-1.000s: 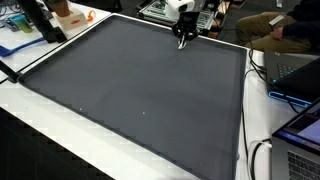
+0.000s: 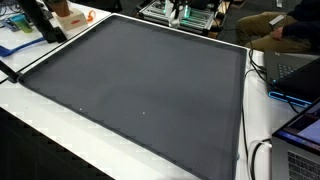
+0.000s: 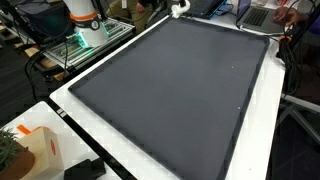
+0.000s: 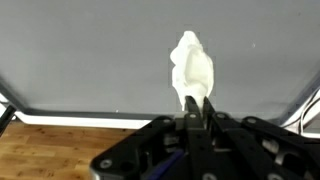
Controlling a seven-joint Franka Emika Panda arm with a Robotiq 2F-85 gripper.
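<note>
A crumpled white piece, like cloth or tissue [image 4: 192, 68], stands out from between the fingertips of my gripper in the wrist view. The gripper is shut on it. Beneath spreads a dark grey board [image 4: 90, 60]. In exterior view 1 the white piece [image 2: 174, 17] shows at the top edge, past the board's far side, and most of the arm is cut off. Exterior view 2 has the white piece [image 3: 180, 9] at its top edge too, above the board's far edge.
The board's surface [image 2: 140, 85] is bare, with a white table border around it. Laptops [image 2: 297, 150] and cables lie along the right side. Bottles and boxes [image 2: 68, 15] stand at the far left, and a cactus pot [image 3: 14, 155] at the near corner in exterior view 2.
In exterior view 1 the gripper and white piece have risen from the board's far edge to the top of the picture, shifting slightly left.
</note>
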